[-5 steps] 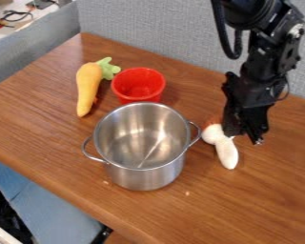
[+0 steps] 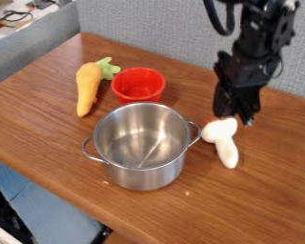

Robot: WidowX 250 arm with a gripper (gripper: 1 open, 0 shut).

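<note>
My black gripper (image 2: 233,111) hangs above and just behind a white mushroom-like toy (image 2: 223,138), which lies on the wooden table (image 2: 263,191) right of a steel pot (image 2: 138,148). The gripper looks shut, with nothing visible between its fingers. A red bowl (image 2: 138,84) stands behind the pot, and an orange toy carrot (image 2: 89,86) with a green top lies at the back left.
A grey padded wall (image 2: 155,29) runs along the back. The table edge is at the left. Bare table lies at the front right and left of the pot.
My gripper has risen and moved slightly back, away from the white toy. The pot, bowl and toys look unmoved.
</note>
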